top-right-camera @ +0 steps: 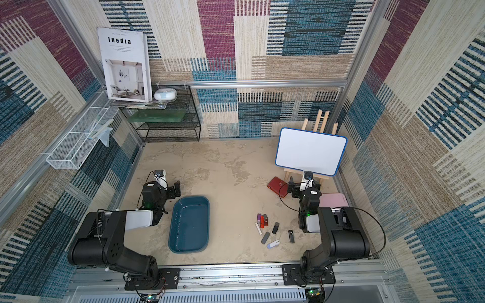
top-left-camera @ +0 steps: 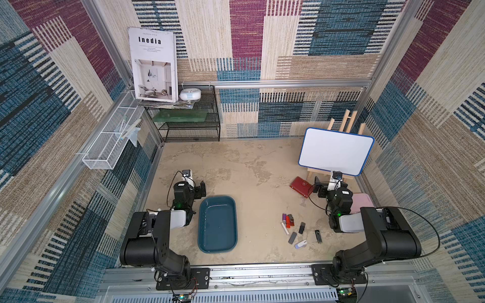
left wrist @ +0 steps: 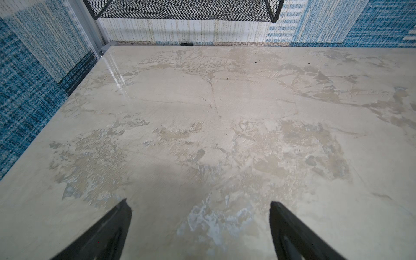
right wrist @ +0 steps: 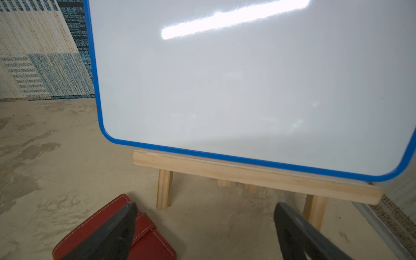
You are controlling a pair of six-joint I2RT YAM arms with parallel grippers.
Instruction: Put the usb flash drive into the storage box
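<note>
A teal rectangular box [top-left-camera: 217, 223] rests on the table, empty, just right of my left gripper [top-left-camera: 192, 187]. Several small flash drives lie loosely grouped right of centre: a white one [top-left-camera: 285, 228], a grey one [top-left-camera: 292, 237], a dark one [top-right-camera: 275, 227], a red one [top-right-camera: 262, 221] and others. My right gripper [top-right-camera: 298, 185] hovers beyond them at the right, facing the whiteboard. Both grippers stand open; in the wrist views only bare table, board and wallet show between their fingers.
A whiteboard [top-left-camera: 336, 150] on a wooden easel stands back right, with a red wallet [top-left-camera: 301, 186] before it. A pink item [top-left-camera: 362, 200] is partly hidden behind the right arm. Wire shelves [top-left-camera: 187, 132] stand back left; the middle table is clear.
</note>
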